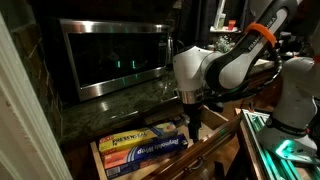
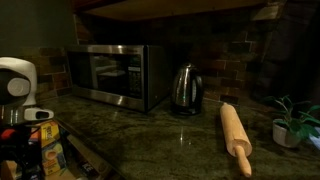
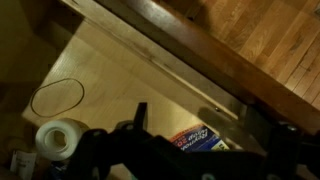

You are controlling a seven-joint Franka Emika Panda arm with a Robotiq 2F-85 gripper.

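Observation:
My gripper (image 1: 194, 128) hangs over the right part of a pulled-out drawer (image 1: 100, 163), fingers pointing down. In the wrist view its dark fingers (image 3: 140, 114) stand wide apart, with nothing held between them. Below lies the pale drawer floor. A red and blue box end (image 3: 197, 138) shows there, partly hidden by the gripper. A roll of tape (image 3: 60, 138) and a thin dark loop (image 3: 57, 97) lie to the left. Exterior view 1 shows a yellow box (image 1: 124, 138) and a blue box (image 1: 145, 152) in the drawer's left part.
The drawer's front edge (image 3: 205, 50) runs close beside the gripper, with wooden floor (image 3: 290, 40) beyond. Above, the dark counter (image 2: 140, 135) carries a microwave (image 2: 115, 75), kettle (image 2: 187, 88), rolling pin (image 2: 235, 135) and potted plant (image 2: 290, 128).

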